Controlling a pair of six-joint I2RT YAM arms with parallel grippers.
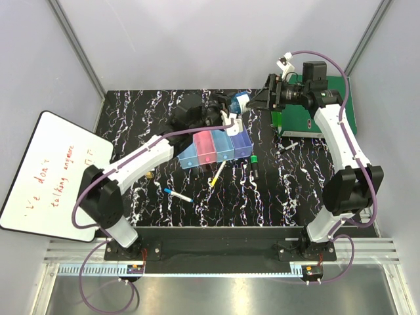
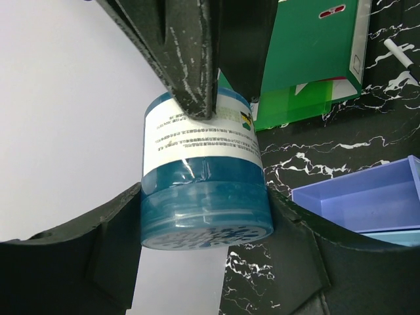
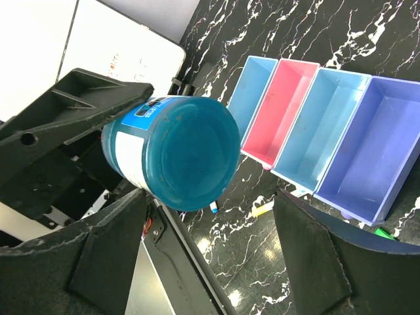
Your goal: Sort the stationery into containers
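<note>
A teal jar with white label (image 2: 203, 177) is held raised above the back of the table by my left gripper (image 1: 235, 105), its fingers around the jar. My right gripper (image 1: 262, 97) stands open just right of the jar; in the right wrist view the jar (image 3: 193, 151) is near its fingers, not clearly between them. Four containers lie below: light blue (image 3: 249, 85), pink (image 3: 285, 105), light blue (image 3: 321, 125) and dark blue (image 3: 374, 144). Markers (image 1: 178, 195) and a green-capped one (image 1: 254, 168) lie on the table.
Green folders (image 1: 308, 123) fill the back right, with a small white marker (image 1: 289, 147) before them. A whiteboard (image 1: 52, 177) lies at the left. The front middle of the marble table is mostly clear.
</note>
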